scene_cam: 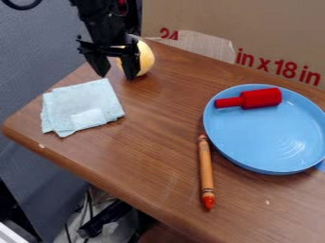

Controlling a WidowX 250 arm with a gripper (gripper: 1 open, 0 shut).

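My black gripper (112, 59) is at the top left of the wooden table, in front of a yellow round object (143, 57) that it partly hides. Its fingers point down; whether they hold anything is unclear. A light blue folded cloth (80, 108) lies below it on the left. On the right sits a blue plate (267, 142) with a red cylindrical object (249, 99) on it. An orange crayon-like stick (206, 172) lies left of the plate.
The table's centre (146, 152) is bare. The left table edge runs diagonally, with grey flooring and cables beyond. A cardboard box (245, 28) stands along the back.
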